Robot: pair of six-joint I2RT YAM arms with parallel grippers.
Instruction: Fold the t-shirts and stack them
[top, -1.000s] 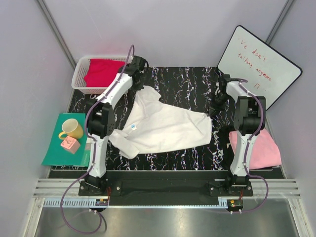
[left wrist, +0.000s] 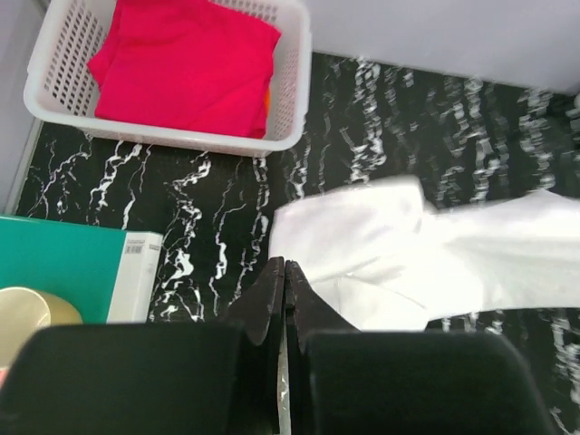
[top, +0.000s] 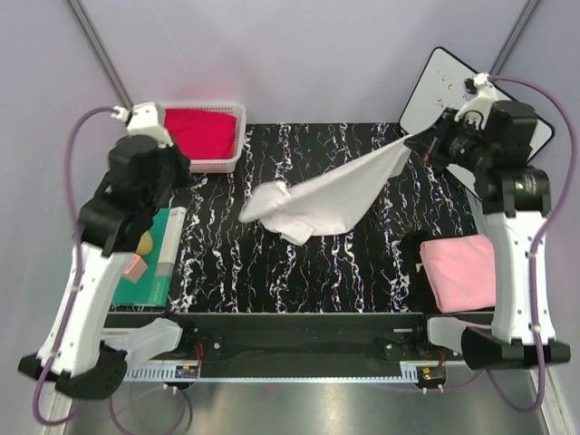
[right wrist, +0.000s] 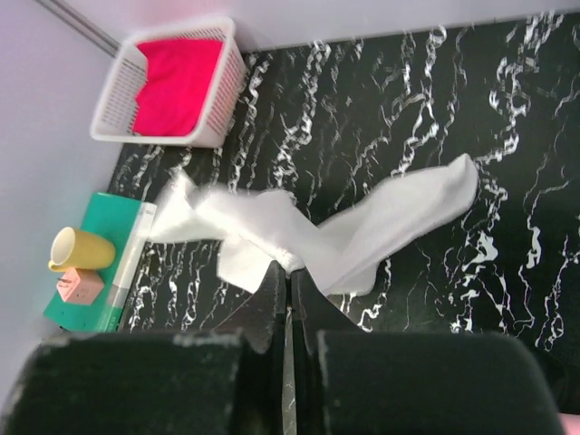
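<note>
A white t-shirt (top: 331,198) hangs stretched aslant above the dark table, its upper right corner pinched in my right gripper (top: 413,143). In the right wrist view, the shut tips of that gripper hold a bit of the white cloth. My left gripper (top: 185,172) is raised at the left, apart from the shirt's loose end. The left wrist view has its fingers shut together, nothing visible between them, with the white cloth (left wrist: 353,227) beyond. A red folded cloth (top: 199,133) lies in the white basket (top: 239,136); a pink folded cloth (top: 460,272) lies at the right.
A whiteboard (top: 442,86) leans at the back right, behind the right arm. On the left are a green board (left wrist: 63,258), a yellow mug (right wrist: 80,249) and a pink block (right wrist: 80,285). The marbled table (top: 272,290) is bare in front.
Both arms have risen and spread apart. The shirt, earlier stretched between both grippers, now hangs from the right one only; its left end has come away from the left gripper and swung rightward.
</note>
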